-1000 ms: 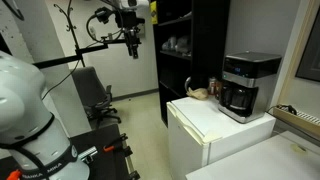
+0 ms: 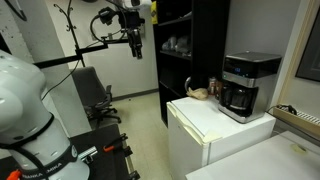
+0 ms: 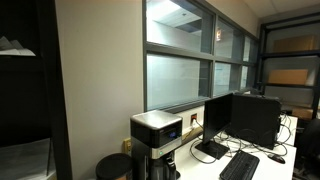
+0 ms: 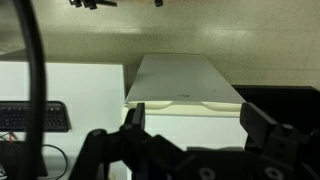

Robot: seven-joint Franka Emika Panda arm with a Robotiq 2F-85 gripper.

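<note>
High at the upper left of exterior view 1, my gripper (image 2: 136,48) hangs in the air, well above the white cabinet (image 2: 205,119) and apart from everything on it. The wrist view shows the gripper open, its dark fingers spread wide with nothing held between them. A black and silver coffee maker (image 2: 250,85) with a glass carafe stands upright on the cabinet. Exterior view 2 shows the same coffee maker (image 3: 157,139) from another side. The gripper is outside exterior view 2.
Near the coffee maker sits a tan object (image 2: 197,94). Dark shelving (image 2: 177,70) rises behind. Exterior view 2 has a monitor (image 3: 217,120) and a keyboard (image 3: 240,166) on a desk. Bare white surface (image 2: 265,160) fills the front right, and open floor (image 2: 147,140) lies left of the cabinet.
The arm's wrist at the top of exterior view 1 has shifted and turned slightly. The coffee maker and other objects stay where they were.
</note>
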